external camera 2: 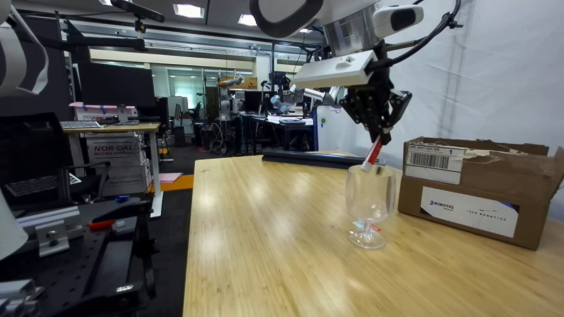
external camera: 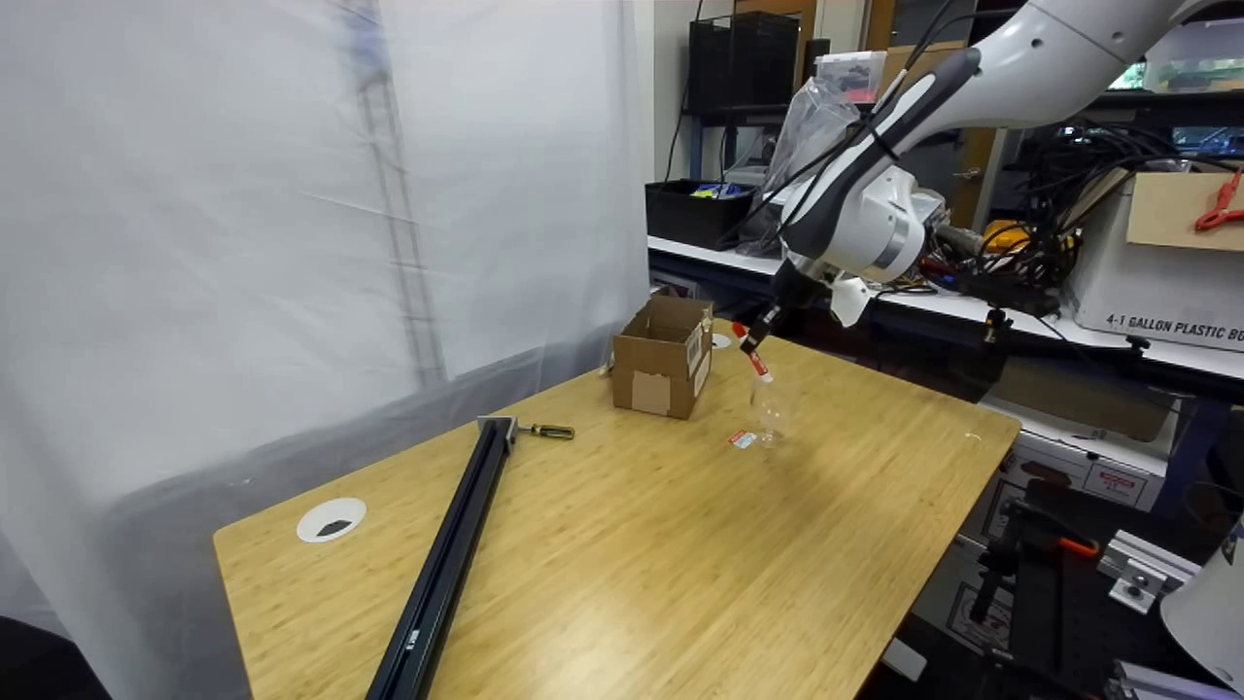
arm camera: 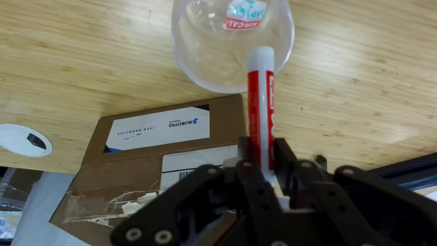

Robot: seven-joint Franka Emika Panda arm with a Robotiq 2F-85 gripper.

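A slim red and white tube, perhaps a marker or glue stick (arm camera: 261, 106), is pinched in my gripper, which is shut on its rear part. Its white end points down at a slant. In exterior view 2 that end is close to the rim of a clear stemmed glass (external camera 2: 370, 200), with my gripper (external camera 2: 381, 136) above the rim. The glass stands upright on the table; its round opening shows in the wrist view, where the tube's tip overlaps the near rim. Whether tip and rim touch, I cannot tell.
An open cardboard box (external camera 2: 458, 206) stands close beside the glass. A small red and white label (external camera: 742, 439) lies by the glass's foot. Farther off are a screwdriver (external camera: 548, 432) and a long black rail (external camera: 449, 548). In exterior view 2, the table's left half is mostly clear.
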